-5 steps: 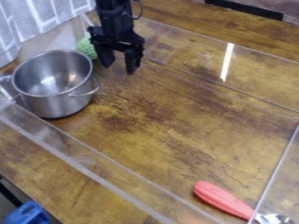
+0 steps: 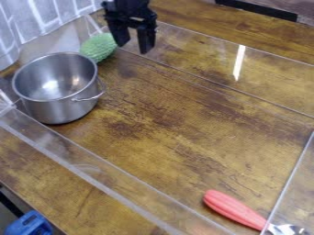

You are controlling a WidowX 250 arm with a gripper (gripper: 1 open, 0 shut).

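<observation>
My black gripper [image 2: 130,31] is at the top of the camera view, above the far back-left of the wooden surface, open, with its two fingers apart. Just below and left of it lies a light green, textured object [image 2: 95,49]. A steel pot [image 2: 55,99] with a wire handle sits at the left.
A red-handled utensil [image 2: 230,207] lies at the front right. A blue object [image 2: 28,224] is at the bottom-left corner. Clear low panels [image 2: 116,193] edge the wooden board [image 2: 185,119], whose middle is free.
My gripper has moved up in the view, toward the back, away from beside the pot and the green object, which now shows more fully.
</observation>
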